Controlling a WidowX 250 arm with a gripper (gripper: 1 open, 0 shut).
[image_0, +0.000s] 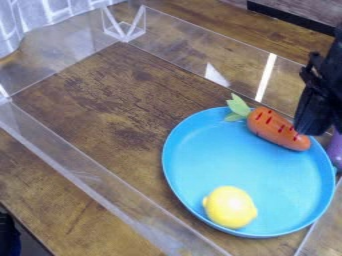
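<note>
A black gripper (313, 110) is at the right edge, above and right of a blue plate (234, 170). Whether its fingers are apart or together is hard to make out. An orange toy carrot (274, 130) with green leaves lies on the plate's back rim, just left of the gripper. A yellow lemon (230, 206) sits at the plate's front. A purple object (335, 150) shows partly at the right edge, below the gripper.
Clear plastic walls (80, 160) border the wooden table. Bare wood (107, 100) lies left of the plate. A white cloth (27, 20) is at the top left corner.
</note>
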